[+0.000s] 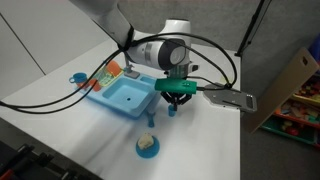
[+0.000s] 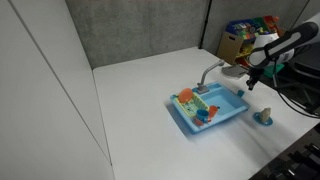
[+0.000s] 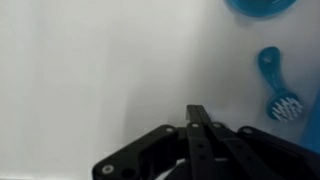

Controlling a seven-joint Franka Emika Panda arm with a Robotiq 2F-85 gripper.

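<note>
In the wrist view my gripper is shut, and no object shows between its black fingertips. A blue brush [image 3: 278, 85] with white bristles lies on the white table to its right, apart from it. In exterior view 1 the gripper [image 1: 178, 99] is low over the table, right of the light-blue tub [image 1: 145, 98]. Just below it is a small blue patch [image 1: 172, 111], too small to identify. Another small blue item [image 1: 151, 119] lies by the tub's near corner.
A blue plate [image 1: 140, 152] with a pale item on it stands toward the front. Toys in orange and green [image 2: 187, 97] fill one end of the tub. A metal tray [image 1: 232, 99] lies at the right. The front right of the table is bare.
</note>
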